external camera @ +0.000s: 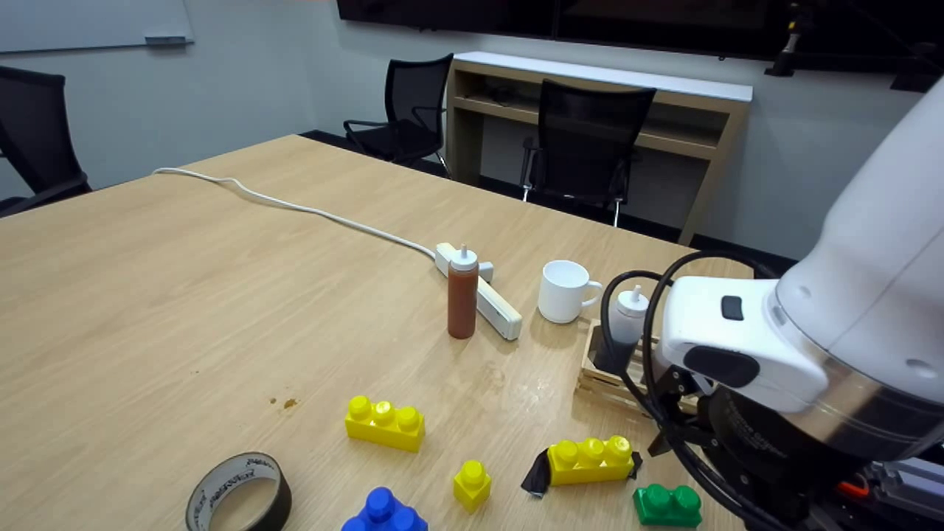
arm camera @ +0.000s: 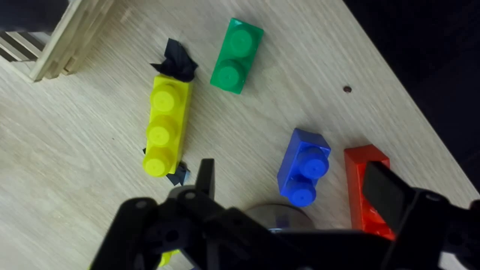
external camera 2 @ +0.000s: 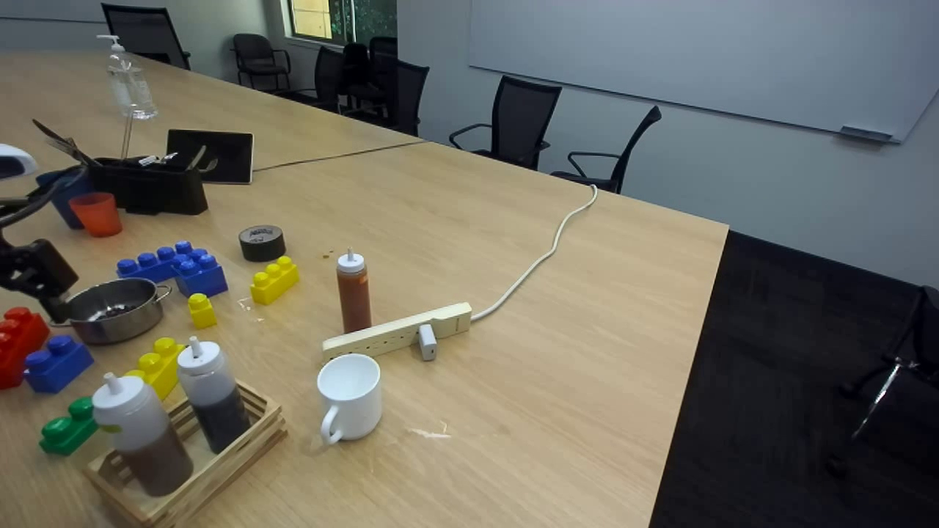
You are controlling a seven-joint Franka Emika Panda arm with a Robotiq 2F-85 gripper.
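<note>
My gripper stands open in the wrist view, its two black fingers wide apart. Below and between them lie a two-stud blue brick point(arm camera: 294, 173) and part of a metal pot point(arm camera: 281, 216), much of which the gripper hides. A red brick point(arm camera: 357, 189) is partly covered by the right finger. Left of the gripper sits a three-stud yellow brick point(arm camera: 168, 126) with black tape at its ends, and a green brick point(arm camera: 237, 56) lies farther up. In exterior view 2 the gripper reaches in from the left, near the pot point(external camera 2: 116, 317).
A wooden crate point(external camera 2: 238, 471) holds two sauce bottles; a white mug point(external camera 2: 352, 396), a power strip point(external camera 2: 396, 333) and a brown bottle point(external camera 2: 353, 295) stand beyond. A black bin point(external camera 2: 154, 189) with utensils and an orange cup point(external camera 2: 97, 214) are at the far left.
</note>
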